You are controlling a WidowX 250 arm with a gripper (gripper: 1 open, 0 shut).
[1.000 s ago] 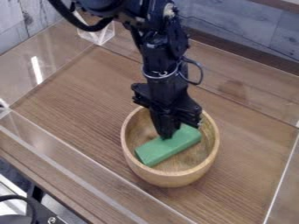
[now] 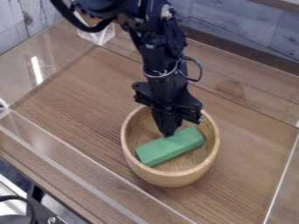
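A wooden bowl (image 2: 170,175) sits on the wooden table, holding a green block (image 2: 162,151) that lies flat and diagonal inside it. My black gripper (image 2: 163,125) reaches down from above into the back of the bowl, at the upper end of the green block. Whether its fingers are open or shut, or touch the block, I cannot tell.
Wooden table (image 2: 65,114) surface is clear left and right of the bowl. A small translucent object (image 2: 96,31) stands at the back left. A grey wall runs along the back. A black cable lies at the lower left corner.
The arm has shifted very slightly, its tip rising a little at the back of the bowl. The green block sits about where it was.
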